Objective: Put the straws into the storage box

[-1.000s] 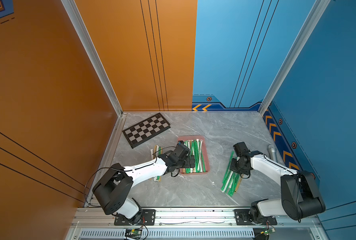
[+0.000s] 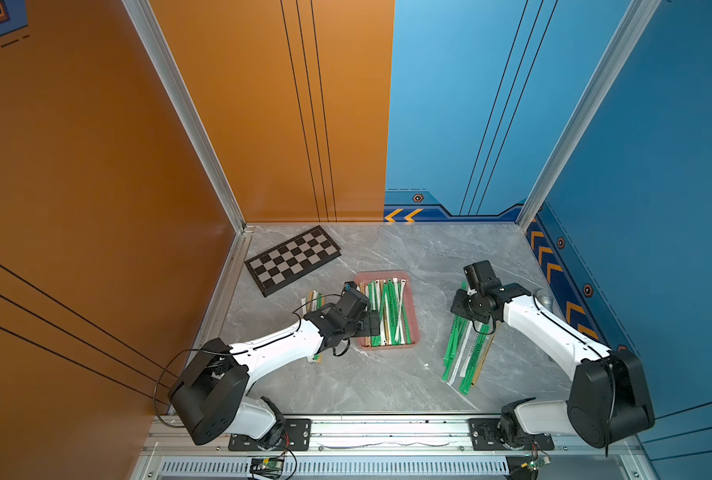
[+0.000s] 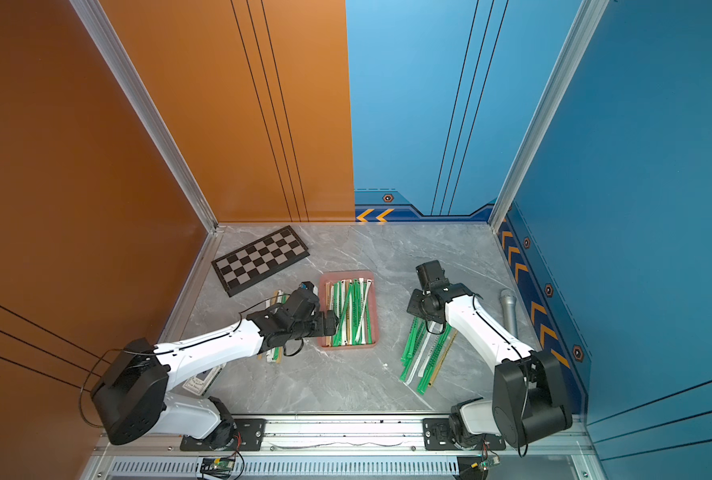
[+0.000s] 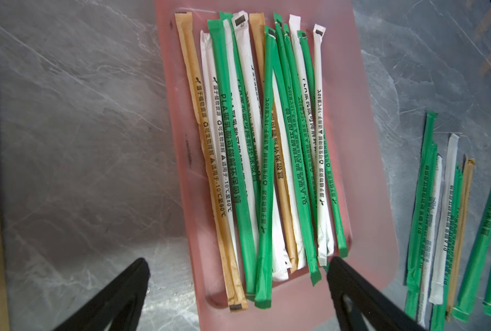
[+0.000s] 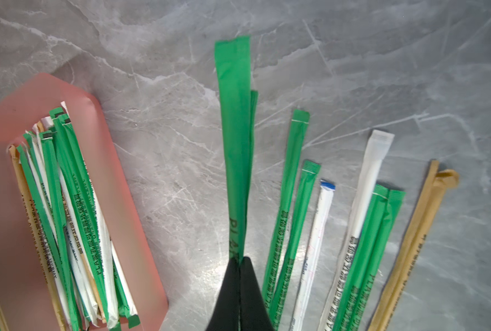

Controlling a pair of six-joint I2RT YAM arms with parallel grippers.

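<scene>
The pink storage box (image 2: 411, 328) stands mid-table with several green, white and brown wrapped straws (image 4: 264, 165) lying lengthwise in it. Over its near left part hovers my left gripper, open, fingers wide apart and nothing between them. My right gripper is shut, green straws (image 5: 236, 138) coming out from its fingertips; one overlaps the other, and they look raised above the table. Beneath and right of it lies a group of loose green, white and brown straws (image 5: 361, 209). More loose straws (image 2: 312, 356) lie left of the box, partly behind the left arm.
At the back left is a checkered board (image 2: 292, 260). A grey cylindrical object (image 3: 508, 312) stands beside the right arm. Bare table (image 2: 427, 248) stretches behind the box, and a clear strip separates the box from the right-hand straws.
My right gripper has moved away toward the back of the table and slightly left, off the straw group. The left gripper has shifted slightly left over the box.
</scene>
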